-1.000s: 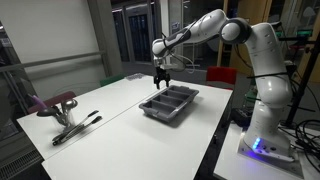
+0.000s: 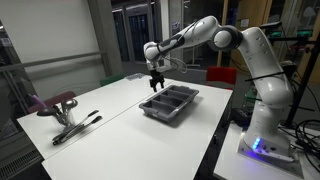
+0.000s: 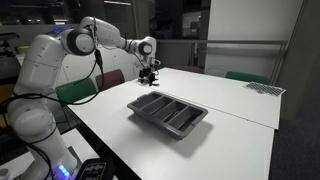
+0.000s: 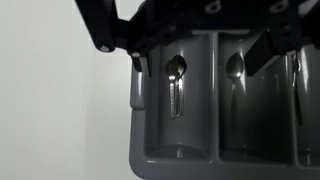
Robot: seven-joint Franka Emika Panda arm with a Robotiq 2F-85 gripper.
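Note:
A grey cutlery tray with several compartments lies on the white table. Above its far left end hangs my gripper, pointing down and apart from the tray. In the wrist view the gripper is open, its two fingers wide apart with nothing held between them. Two small spoons lie side by side in the left compartment. A dim spoon rests in the middle compartment, and a thin utensil shows in the one at the right. The gripper's body hides the tray's upper part.
Several dark-handled utensils stand or lean together at the table's left side. A patterned item lies far back. Bare white table surrounds much of the tray. Chairs stand beyond the edge.
In exterior view 1 the arm's wrist has swung to the left over the last second, with the gripper shifting slightly left too. The tray and the utensils at the left stay put.

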